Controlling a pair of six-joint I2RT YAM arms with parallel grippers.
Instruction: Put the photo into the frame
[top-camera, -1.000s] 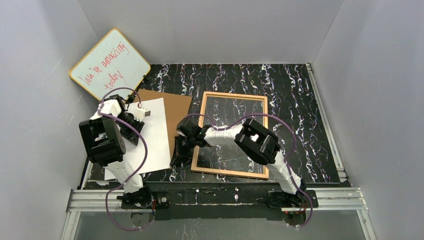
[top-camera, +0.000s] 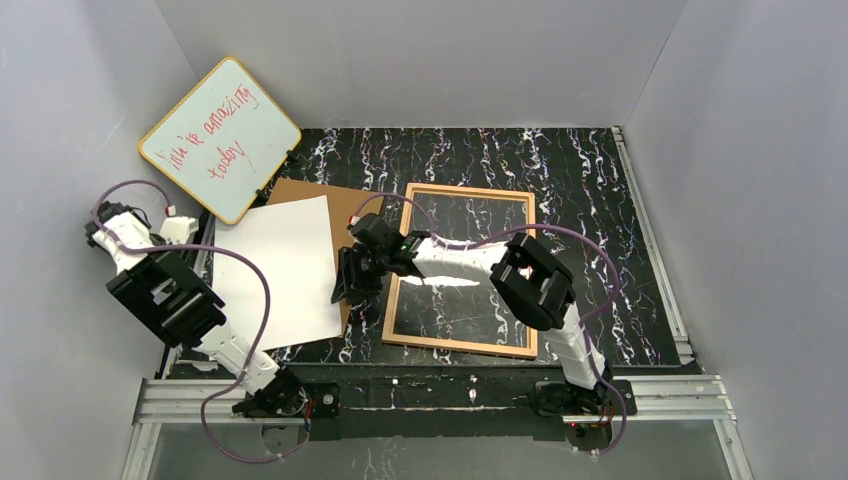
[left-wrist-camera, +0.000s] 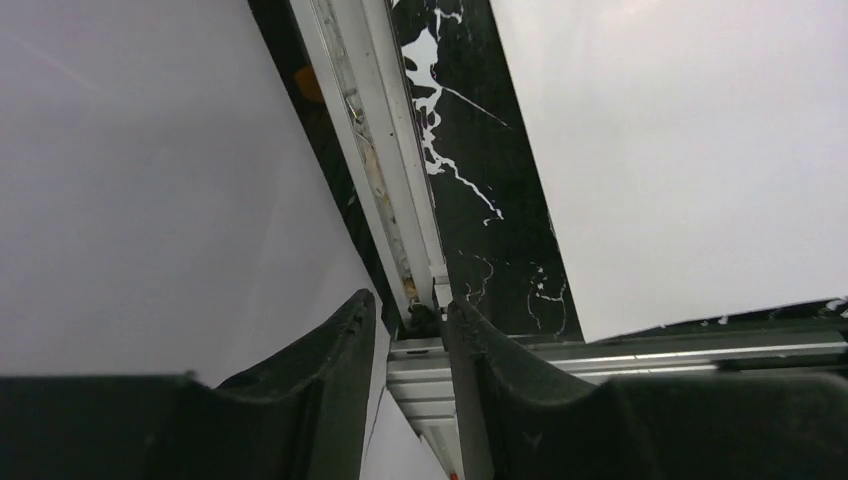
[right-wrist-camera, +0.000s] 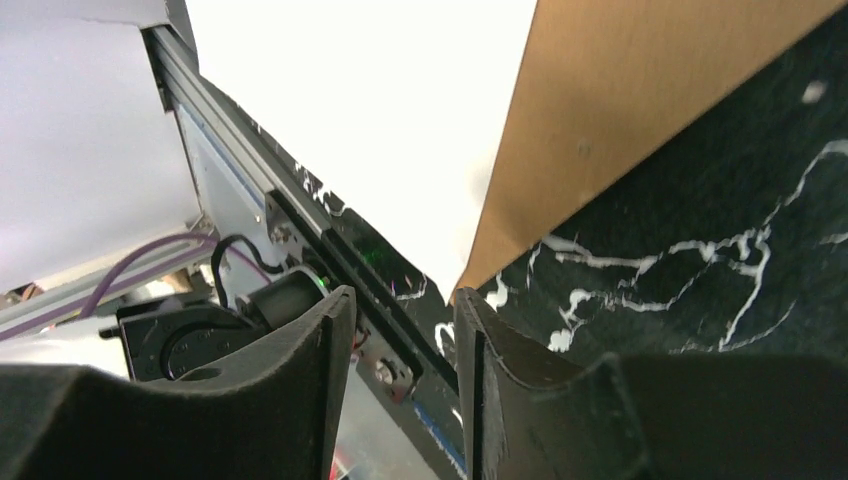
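A large white sheet, seemingly the photo blank side up, lies partly over a brown board on the left of the table. To its right, the wooden frame lies flat around a clear pane, partly covered by my right arm. Near the sheet's lower right corner, the right gripper has its fingers apart; one fingertip is close to or over that corner, and contact is unclear. My left gripper is off the sheet's left side by the table's edge rail, fingers apart, nothing between them.
A yellow-edged whiteboard with red writing leans at the back left. Grey walls stand close on the left and right. Right of the frame, the marble-patterned table is clear.
My left arm has swung left from over the sheet to beyond its edge. Sheet and frame look unmoved.
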